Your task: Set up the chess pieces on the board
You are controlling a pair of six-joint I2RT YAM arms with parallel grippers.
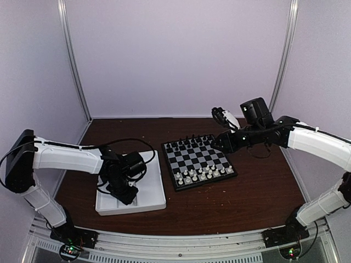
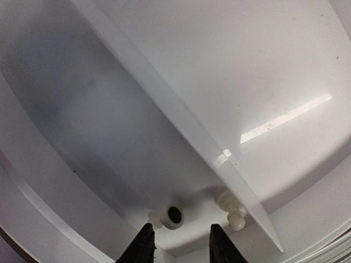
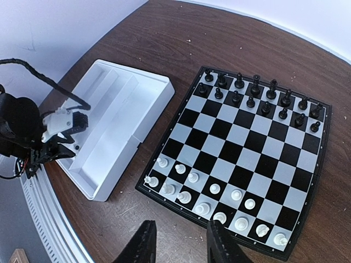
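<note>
The chessboard carries black pieces along its far side and white pieces along the near side. My left gripper is low inside the white tray, fingers apart and empty, just short of two white pieces lying on the tray floor: one shows its dark base, the other lies by the divider. My right gripper hangs open and empty over the table, above the board's near side.
The tray sits left of the board, split by thin dividers. Bare table lies in front of and to the right of the board. White walls enclose the workspace.
</note>
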